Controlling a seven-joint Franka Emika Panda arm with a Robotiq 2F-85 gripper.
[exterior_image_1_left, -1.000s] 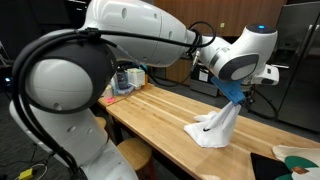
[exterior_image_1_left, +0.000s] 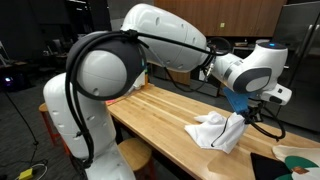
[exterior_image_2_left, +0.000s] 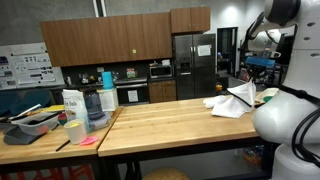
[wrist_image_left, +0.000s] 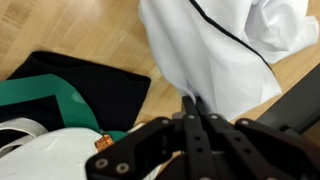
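A white cloth with a dark stripe (wrist_image_left: 215, 45) hangs from my gripper, whose fingers are shut on a pinched part of it. In exterior view 1 the cloth (exterior_image_1_left: 228, 134) slopes down from the fingertips, and its lower left part lies spread on the wooden table. The fingertips are hard to make out there against the arm. Exterior view 2 has the raised cloth (exterior_image_2_left: 241, 96) at the right end of the table.
A black cloth (wrist_image_left: 100, 88) lies flat near the gripper, beside a green and white item (exterior_image_1_left: 298, 156) at the right table edge. To the far left stand several containers, including a mug (exterior_image_2_left: 75, 131). Most of the table (exterior_image_2_left: 175, 118) between is bare.
My arm has moved to the right and lower in exterior view 1, carrying the pinched part of the white cloth along. The cloth's far left part stays on the table.
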